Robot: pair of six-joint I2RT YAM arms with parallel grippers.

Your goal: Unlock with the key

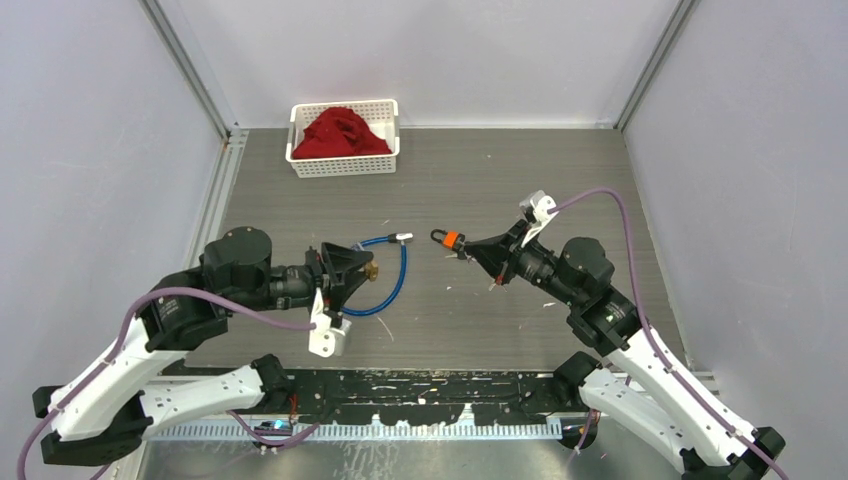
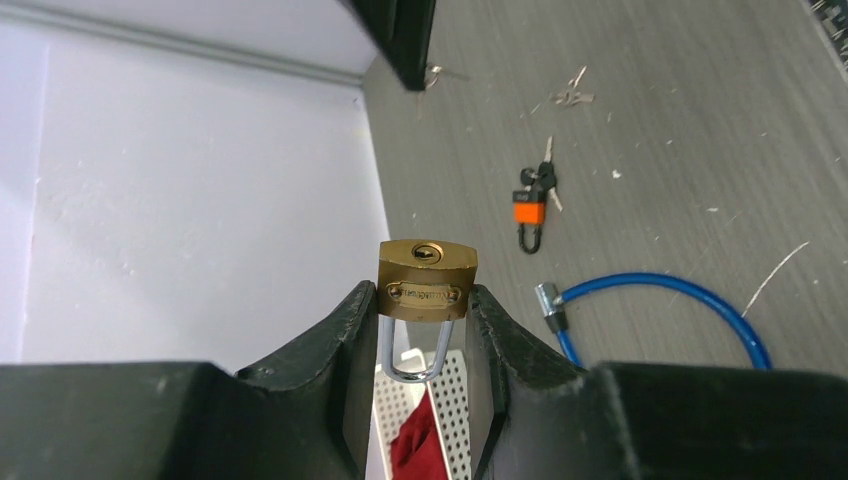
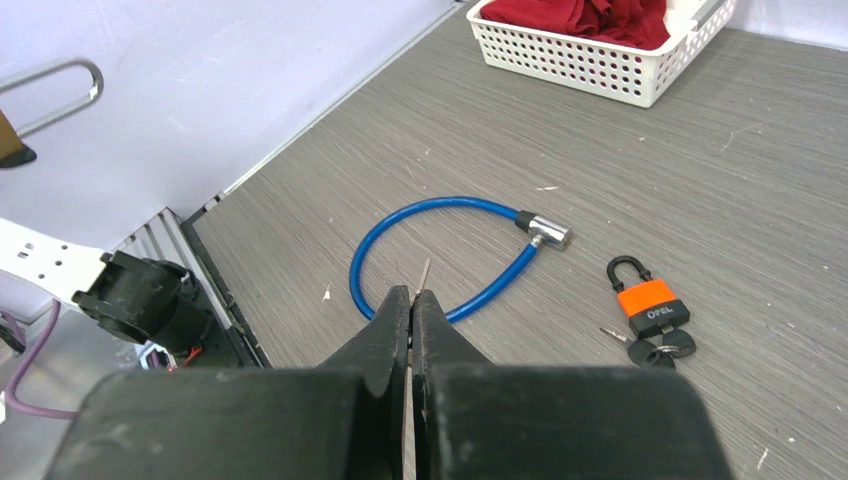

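Observation:
My left gripper is shut on a brass padlock [image 2: 427, 275], keyhole facing up in the left wrist view, silver shackle below. In the top view it is raised over the left middle. My right gripper is shut on a thin key [image 3: 425, 272], its blade poking up from the fingertips; in the top view that gripper is right of centre, apart from the padlock. An orange-and-black padlock [image 3: 645, 295] lies on the floor with keys [image 3: 660, 350] beside it. Further loose keys [image 2: 572, 97] show in the left wrist view.
A blue cable lock [image 3: 365, 243] lies looped on the grey floor [image 1: 510, 180]. A white basket [image 1: 342, 170] with red cloth [image 1: 335, 135] stands at the back. Pale walls enclose the sides and back. The back right floor is clear.

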